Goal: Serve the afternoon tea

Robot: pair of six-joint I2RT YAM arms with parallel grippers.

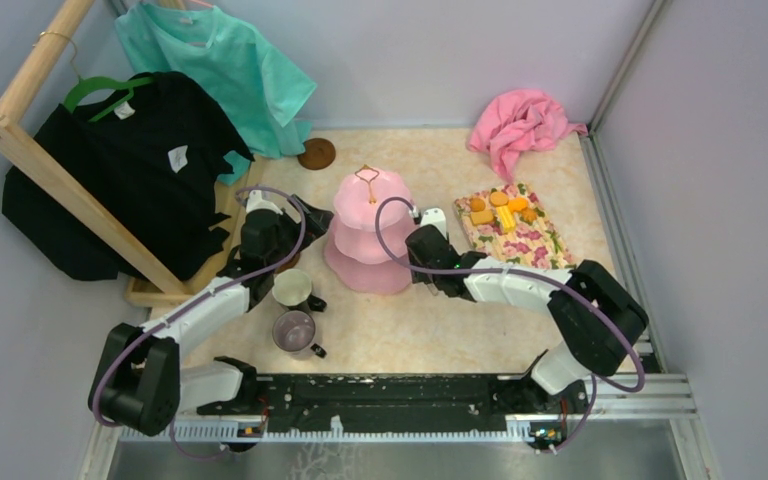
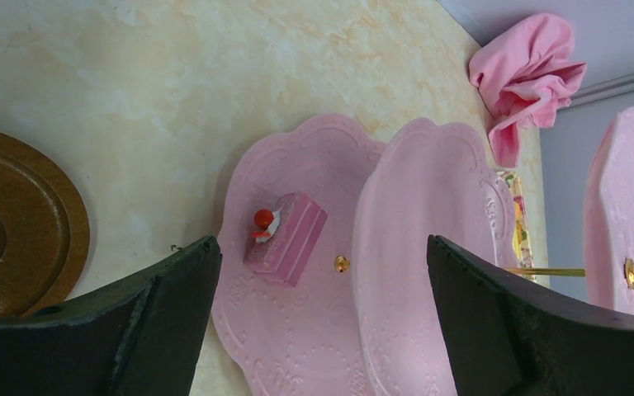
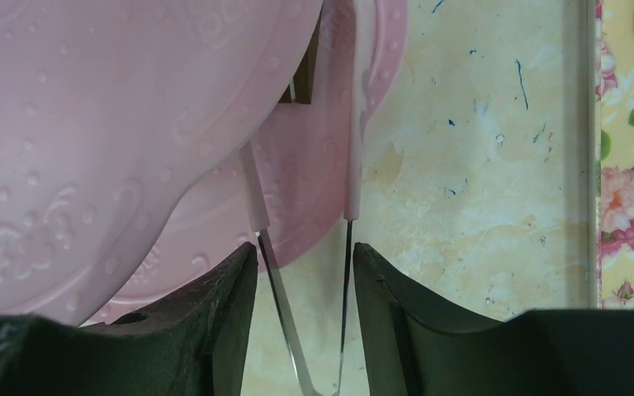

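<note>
A three-tier pink stand [image 1: 375, 195] stands mid-table. A pink cake slice with a red berry [image 2: 285, 239] lies on its bottom tier. My left gripper is open above the stand's left side, nothing between its fingers in its wrist view. My right gripper is part open at the stand's right side, around slim metal tongs [image 3: 352, 157] with pink tips, which reach under an upper tier; whether it grips them I cannot tell. A floral tray [image 1: 520, 240] with several yellow and orange treats lies to the right.
Two mugs [image 1: 294, 335] stand front left. Brown coasters [image 1: 316, 153] lie near the stand. A pink cloth [image 1: 515, 130] lies back right, and a clothes rack with shirts [image 1: 60, 170] fills the left side. The front middle is mostly clear.
</note>
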